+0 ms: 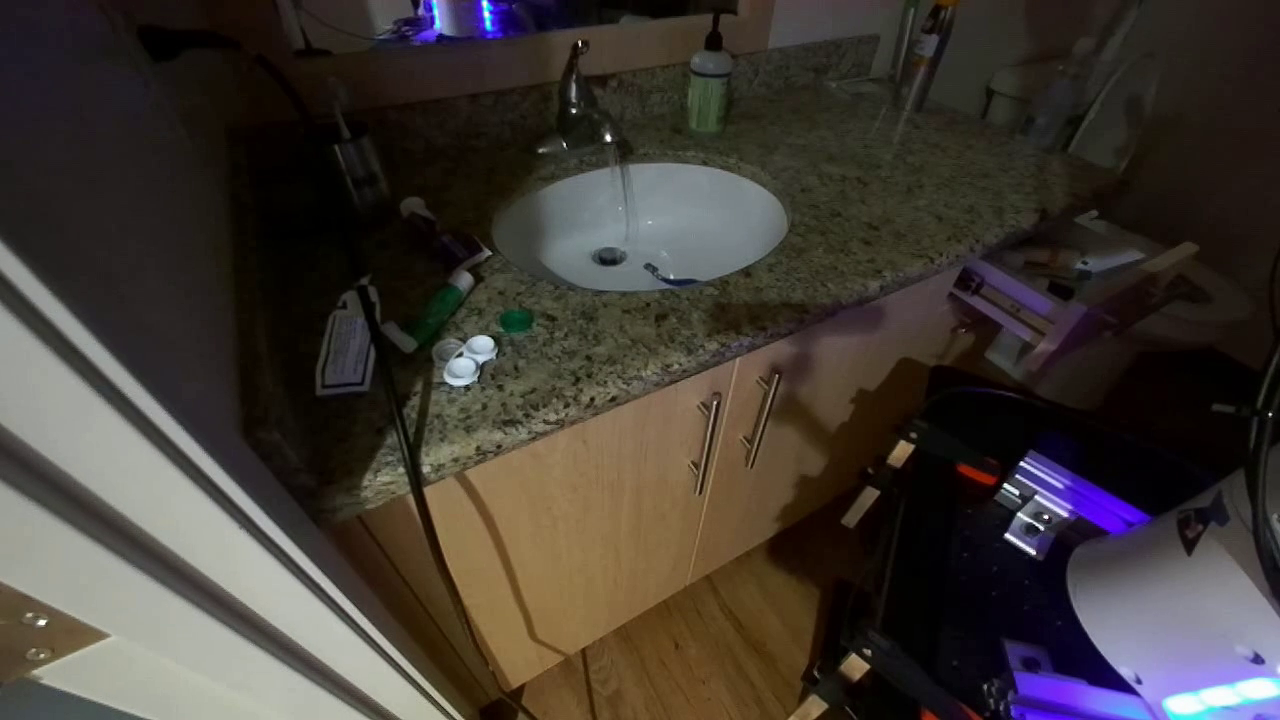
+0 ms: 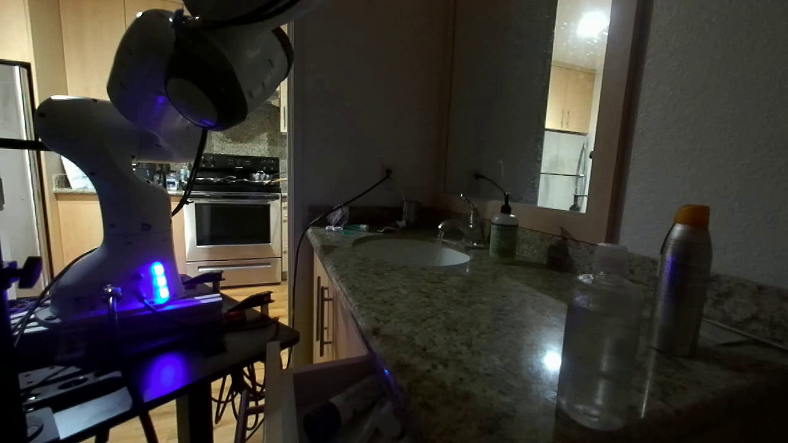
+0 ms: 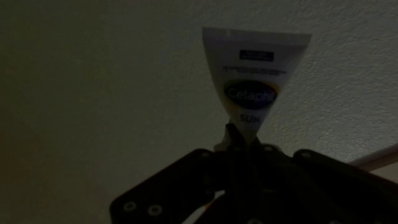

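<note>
A whitish Cetaphil Sun tube [image 3: 248,67] is pinched at its narrow end by my gripper, its wide flat end pointing away from the fingers. Behind it the wrist view shows only a dim textured wall [image 3: 130,86]. Neither exterior view shows the gripper or the tube; in the second one, just the arm [image 2: 140,133] appears, at the left.
Water runs from the faucet [image 1: 579,114] into the sink [image 1: 708,216], where a toothbrush [image 1: 668,277] lies. Left of the sink are tubes and a lens case [image 1: 468,360]. An open drawer [image 1: 1068,300] juts out right. A clear bottle [image 2: 602,347] stands on the counter.
</note>
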